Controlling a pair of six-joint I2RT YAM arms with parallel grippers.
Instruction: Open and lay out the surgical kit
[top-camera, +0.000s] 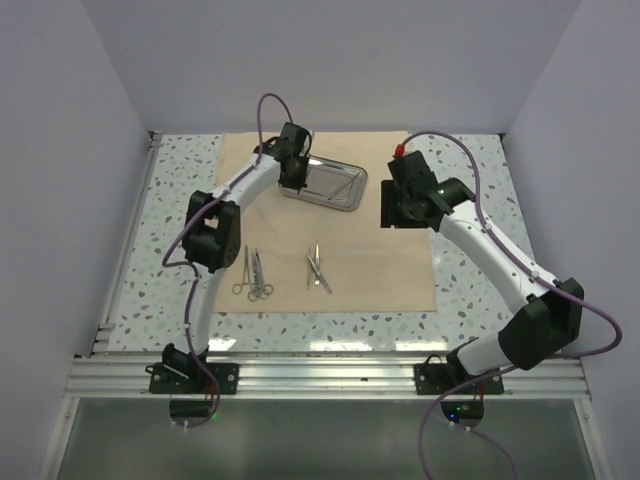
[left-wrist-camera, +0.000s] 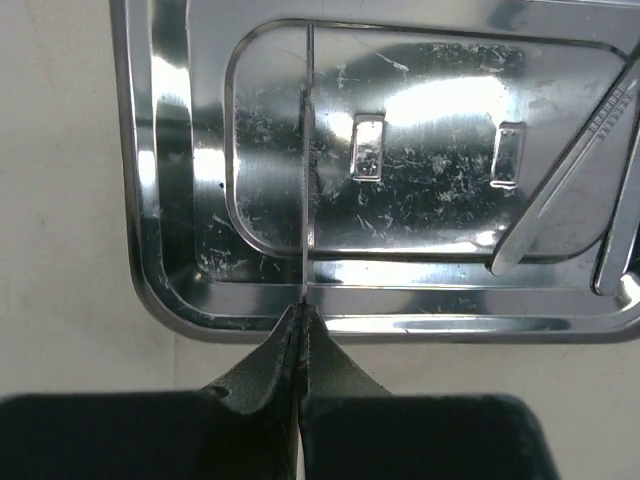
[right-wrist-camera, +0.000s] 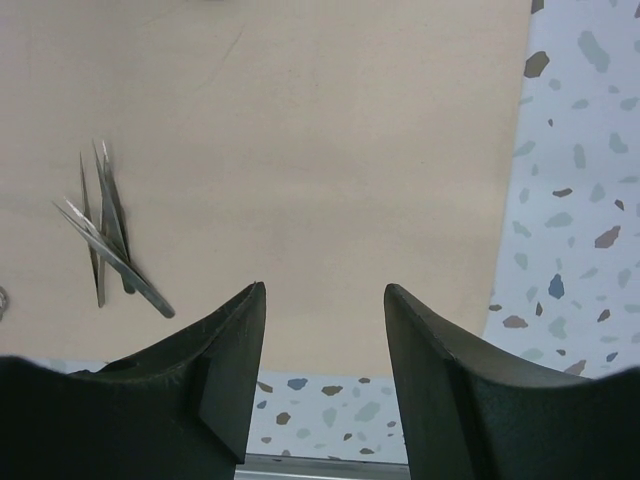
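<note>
My left gripper (top-camera: 298, 182) is over the near rim of the metal tray (top-camera: 335, 200), shut at the end of a thin straight instrument (left-wrist-camera: 307, 170) that runs across the tray; whether its tips grip it I cannot tell. Two handled instruments (left-wrist-camera: 535, 210) lie in the tray's right part. On the beige cloth (top-camera: 380, 280) are scissor-like instruments (top-camera: 255, 280) at the left and several tweezer-like instruments (top-camera: 318, 270) nearer the middle. My right gripper stands open above the cloth's right part, nothing between its fingers.
The cloth's right half is clear in the right wrist view. Speckled table surface (top-camera: 160, 300) borders the cloth, with a metal edge along the front.
</note>
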